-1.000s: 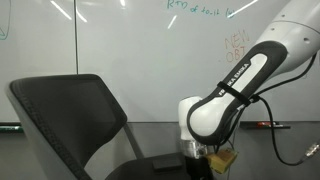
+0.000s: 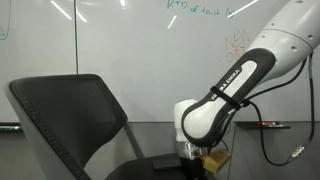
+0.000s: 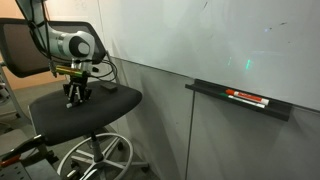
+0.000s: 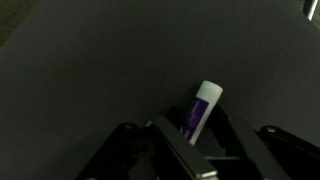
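Note:
A white marker with a purple band (image 4: 200, 110) lies on the dark chair seat (image 4: 90, 70) in the wrist view. My gripper is part open around the marker's lower end, with dark fingers on either side. Whether both fingers touch the marker is too dark to tell. In exterior view 2 the gripper (image 3: 74, 98) points down, low over the black seat (image 3: 115, 105), and the marker cannot be made out there. Exterior view 1 shows the hand low behind the seat edge, its fingertips lost in the dark.
The chair's backrest (image 2: 70, 120) rises beside the arm. A whiteboard (image 3: 230, 40) stands behind, with a tray (image 3: 240, 98) holding red and white markers (image 3: 247, 97). A small dark object (image 3: 114, 84) lies near the seat's far edge. The seat around the marker is clear.
The arm has shifted slightly to the left and a little lower in exterior view 1. The chair has not moved.

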